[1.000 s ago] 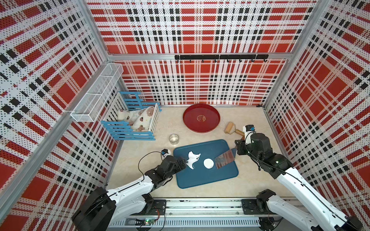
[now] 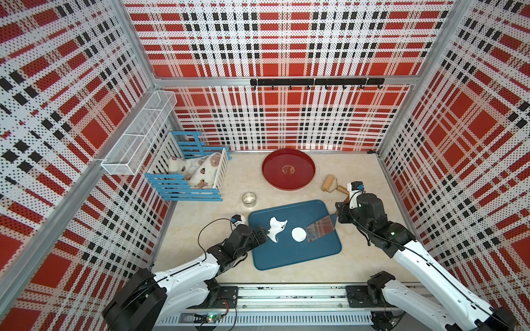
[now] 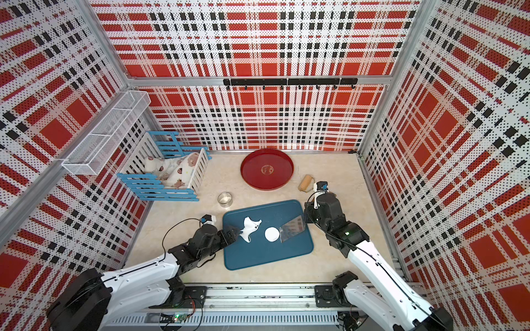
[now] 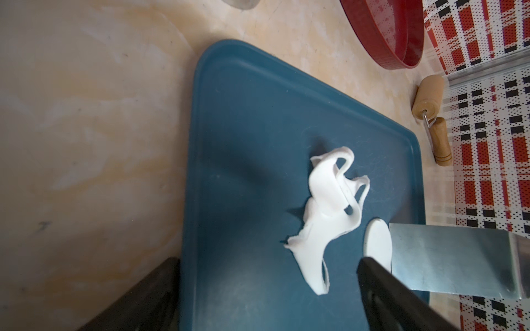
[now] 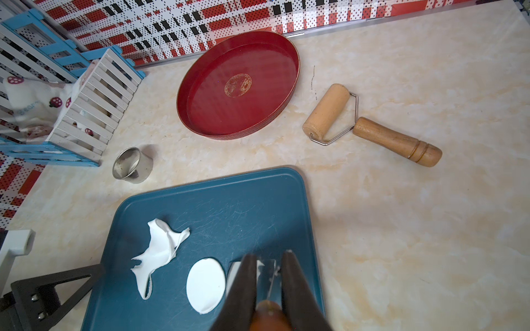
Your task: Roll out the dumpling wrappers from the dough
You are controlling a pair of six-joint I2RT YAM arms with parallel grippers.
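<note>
On the blue tray (image 2: 281, 256) lie a torn white dough scrap (image 4: 325, 220) and a round white wrapper (image 5: 205, 285). My right gripper is shut on a scraper (image 4: 452, 256) by its wooden handle, the wide metal blade low over the tray beside the wrapper's right edge. My left gripper stands open at the tray's left edge, left of the scrap, with nothing between its fingers.
A round red tray (image 2: 288, 162) is at the back, a wooden roller (image 5: 325, 110) right of it. A steel ring cutter (image 5: 132, 165) stands behind the blue tray. A blue and white crib (image 3: 157, 190) is at the back left.
The scraper blade has shifted a little leftward toward the round wrapper, with slight movement of my right gripper. The left arm looks almost unchanged.
</note>
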